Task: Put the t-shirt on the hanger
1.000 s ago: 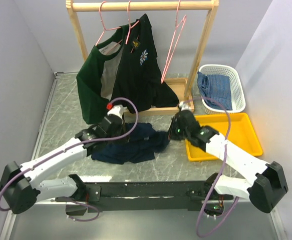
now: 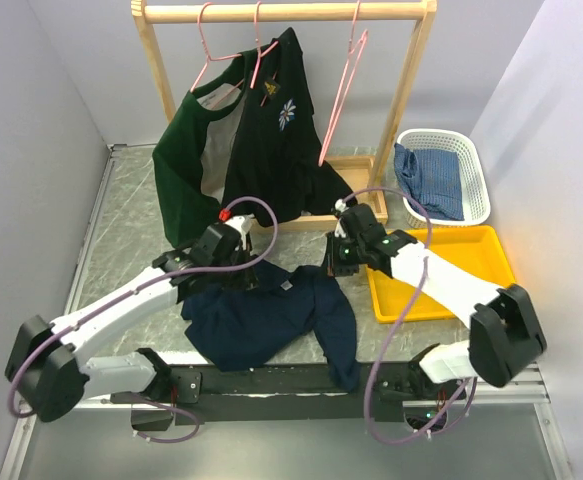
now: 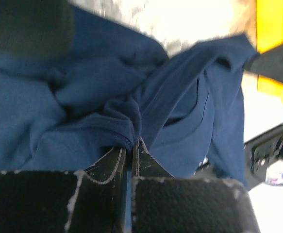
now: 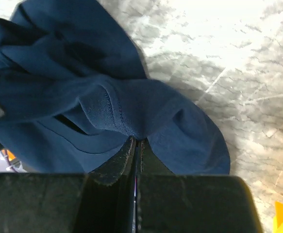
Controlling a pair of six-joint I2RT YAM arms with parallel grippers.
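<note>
The navy t-shirt point(image 2: 271, 325) lies bunched on the grey surface, one part trailing over the front edge. My left gripper is shut on a fold of it. My right gripper is shut at another fold near the shirt's upper right; in the right wrist view the fabric runs into its fingertips. A pink hanger hangs empty on the right of the wooden rail point(image 2: 301, 12).
A dark green sweater point(image 2: 186, 150) and a dark top point(image 2: 281, 130) hang at the left. A yellow tray point(image 2: 451, 260) and a white basket point(image 2: 471, 180) with blue cloth stand at the right. A wooden tray point(image 2: 361, 185) is under the rail.
The t-shirt now lies spread further toward the front, with its right part hanging over the edge.
</note>
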